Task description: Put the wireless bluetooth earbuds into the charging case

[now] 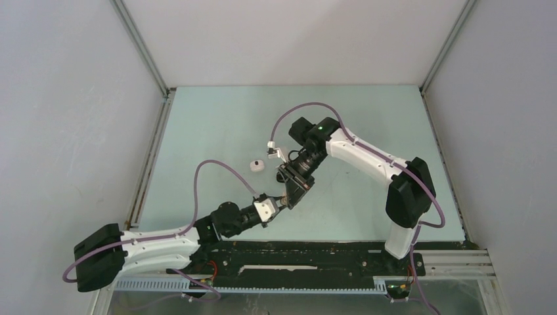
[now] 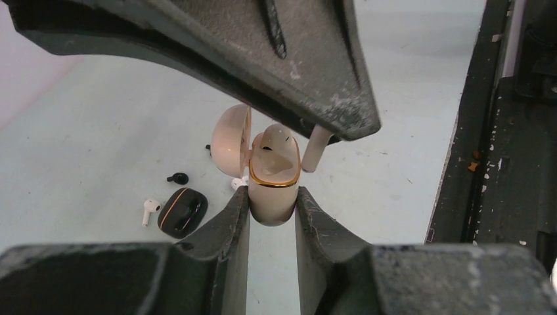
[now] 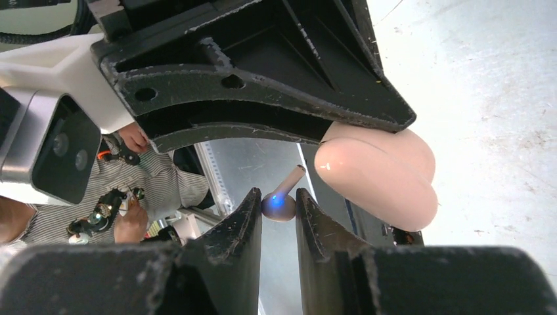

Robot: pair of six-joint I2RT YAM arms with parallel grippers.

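My left gripper is shut on the open pink charging case [image 2: 269, 167], its lid standing up at the left and a gold rim round the well. In the right wrist view my right gripper holds an earbud [image 3: 285, 186] at its fingertips, stem pointing up and a blue light on it. In the left wrist view that stem [image 2: 316, 147] hangs beside the case's top, under the right gripper's dark body. In the top view the two grippers meet at the centre of the table.
On the table [image 1: 210, 125] lie a white case [image 1: 257, 165], a black case [image 2: 182, 212], two black earbuds [image 2: 178, 178] and two white earbuds [image 2: 151, 207]. The table's dark front edge runs along the right of the left wrist view.
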